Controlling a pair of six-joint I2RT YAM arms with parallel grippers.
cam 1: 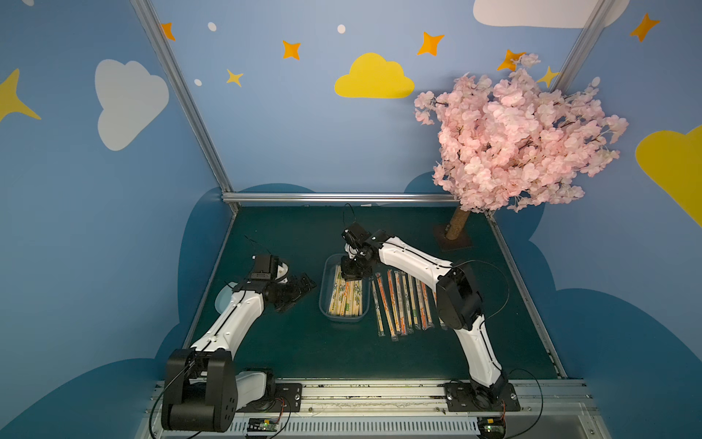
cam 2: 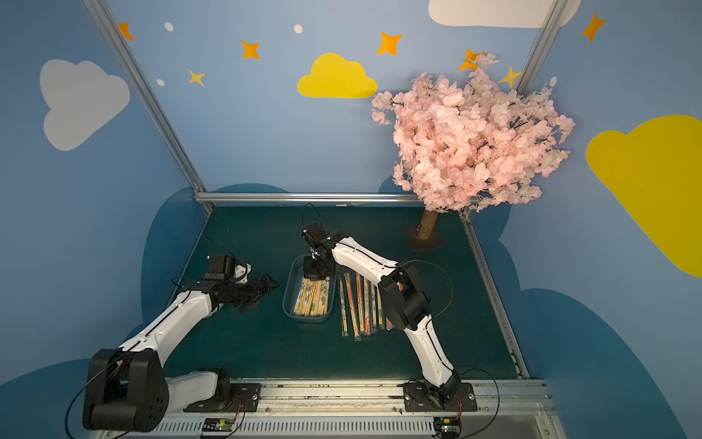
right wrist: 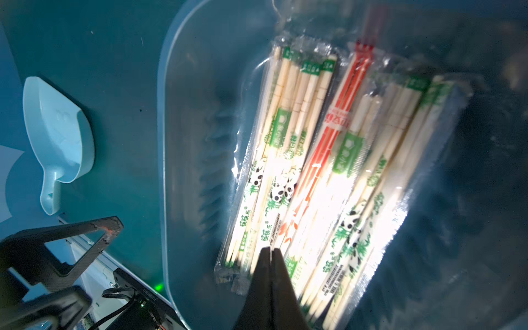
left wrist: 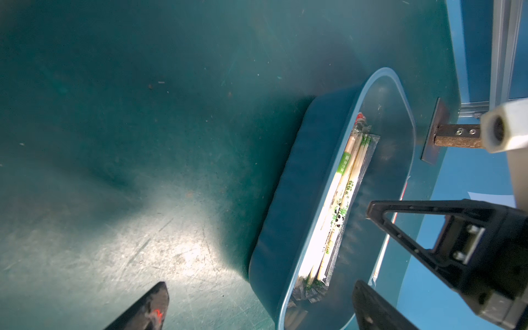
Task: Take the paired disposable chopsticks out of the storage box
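Note:
A translucent blue storage box (cam 1: 323, 292) in mid-table holds wrapped chopsticks (cam 2: 309, 298), mostly green-printed, one pack red, seen from above in the right wrist view (right wrist: 286, 165). My right gripper is over the box, its fingertips together at the chopsticks' lower ends, nothing visibly held. My left gripper stands open just left of the box, its two fingertips apart at the bottom of the left wrist view.
A row of wrapped chopsticks (cam 1: 389, 307) lies right of the box. A light blue scoop (right wrist: 57, 132) lies at the left. A blossom tree (cam 1: 457, 223) stands at the back right; the back left of the table is clear.

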